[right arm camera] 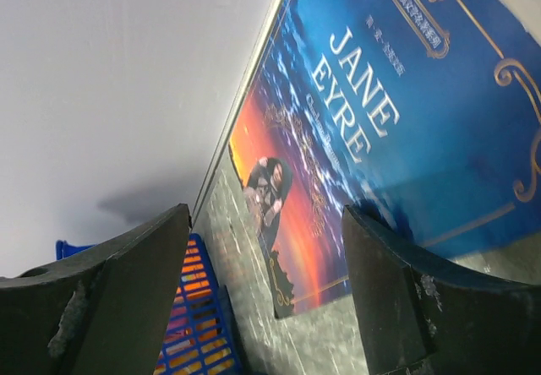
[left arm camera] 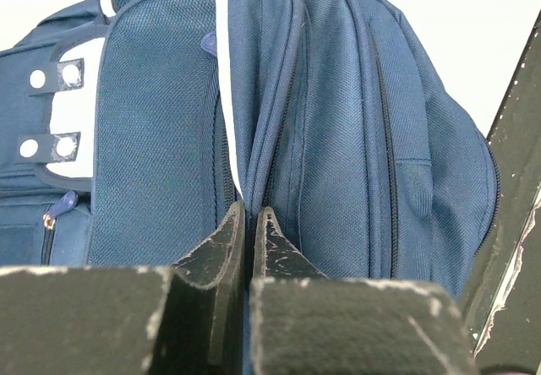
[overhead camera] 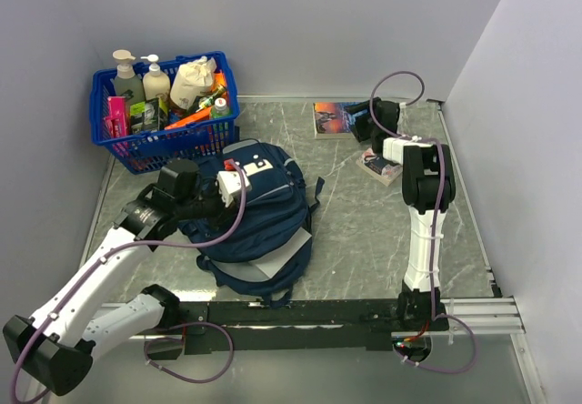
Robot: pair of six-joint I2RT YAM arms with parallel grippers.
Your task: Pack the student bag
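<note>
The navy backpack [overhead camera: 273,195] lies on the left-centre of the worktop; in the left wrist view its zipped sections [left arm camera: 152,138] fill the frame, and my left gripper is shut on its fabric near a zip seam. My right gripper is at the back right, its fingers apart over the Jane Eyre book [right arm camera: 372,130], with nothing visibly held. In the top view that book [overhead camera: 329,122] lies near the back wall, and another book [overhead camera: 376,167] lies in front of it, partly under the right arm.
A full blue basket [overhead camera: 191,140] of bottles and packets stands at the back left. Grey walls border the back and sides. The worktop [overhead camera: 355,240] is bare right of the backpack except for the two books.
</note>
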